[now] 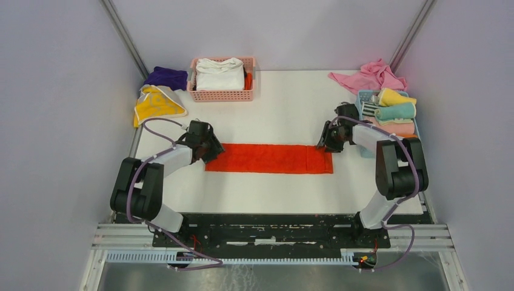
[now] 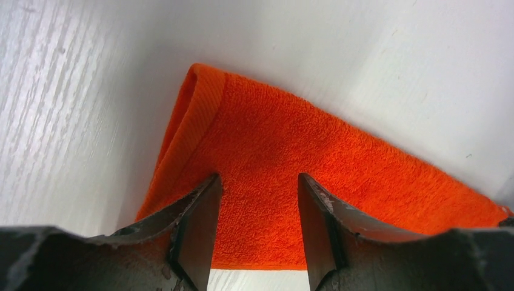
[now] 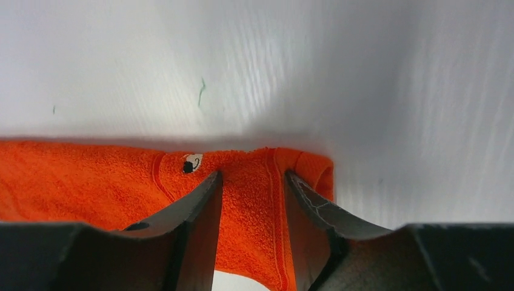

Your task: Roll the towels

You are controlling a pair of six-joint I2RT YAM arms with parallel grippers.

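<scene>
A red towel (image 1: pixel 267 158), folded into a long strip, lies flat across the middle of the table. My left gripper is open over the towel's left end, its fingers apart with red cloth visible between them. At the towel's right end my right gripper stands part open, one finger on either side of a strip of cloth near the stitched hem. Whether its fingers touch the towel cannot be told. A small black-and-white tag (image 3: pixel 193 163) shows on the towel's far edge in the right wrist view.
A pink basket (image 1: pixel 222 96) with white and orange cloth stands at the back. Rolled towels fill a blue basket (image 1: pixel 367 153) at the right. Purple cloth (image 1: pixel 166 77), a yellow towel (image 1: pixel 159 104) and a pink towel (image 1: pixel 374 76) lie in the back corners. The table's centre back is clear.
</scene>
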